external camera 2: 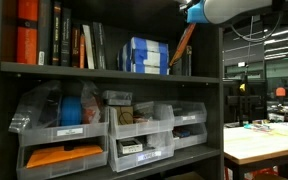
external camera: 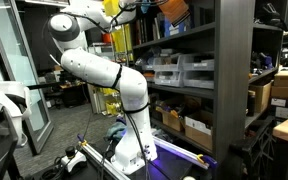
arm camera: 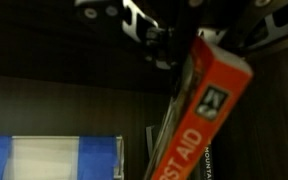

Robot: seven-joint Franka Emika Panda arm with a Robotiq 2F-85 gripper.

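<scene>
An orange-red book with "FIRST AID" on its spine (arm camera: 191, 138) is held by my gripper, which is shut on it near its upper end. Exterior view 2 has the book (external camera 2: 182, 40) hanging tilted at the right end of the upper shelf, just right of a blue-and-white striped box (external camera 2: 146, 56). Only part of the book (external camera: 174, 11) shows at the top edge of exterior view 1. The fingertips are dark and partly hidden in the wrist view. Whether the book touches the shelf, I cannot tell.
Several dark and red books (external camera 2: 59, 38) stand at the upper shelf's left. Clear plastic bins (external camera 2: 142, 120) fill the shelf below. A dark upright shelf panel (external camera: 231, 75) stands right of the arm. Another book, marked "MOUNTAIN" (arm camera: 209, 160), is close beside the held one.
</scene>
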